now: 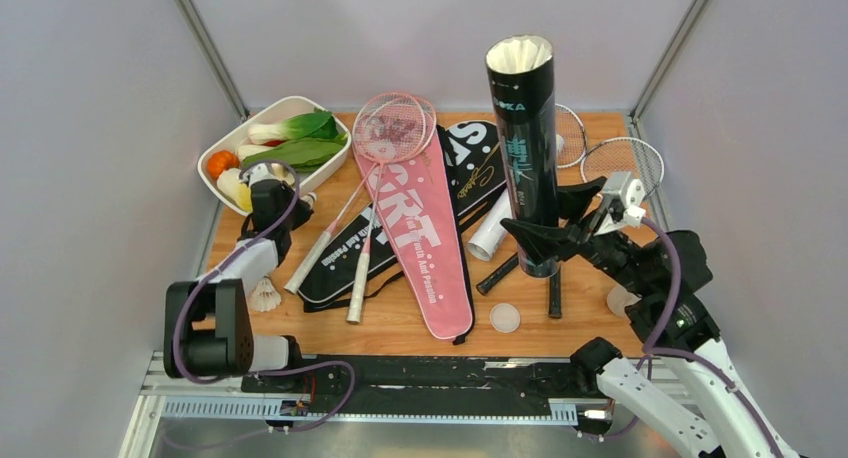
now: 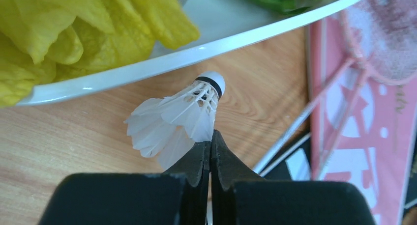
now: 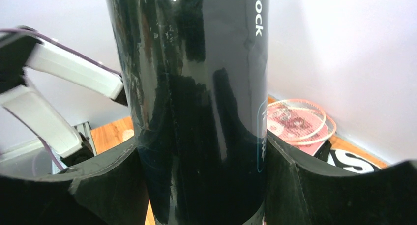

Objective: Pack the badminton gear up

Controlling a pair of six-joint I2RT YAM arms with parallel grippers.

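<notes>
In the left wrist view a white shuttlecock [image 2: 189, 112] has the edge of its feather skirt pinched between the tips of my left gripper. Its cork, with a black band, points up and right, close to the tray's rim. My right gripper is clamped around a tall black tube [image 1: 525, 143], held upright above the table with white feathers showing at its open top. A second shuttlecock [image 1: 264, 295] lies on the table beside the left arm. Two pink rackets [image 1: 390, 133] rest across a pink racket bag [image 1: 425, 243] and a black bag [image 1: 340, 263].
A white tray [image 1: 345, 150] of vegetables stands at the back left, right by my left gripper. More rackets [image 1: 622, 158] lie at the right behind the tube. A round lid [image 1: 505, 318] sits near the front edge. A white roll [image 1: 488, 230] lies beside the bags.
</notes>
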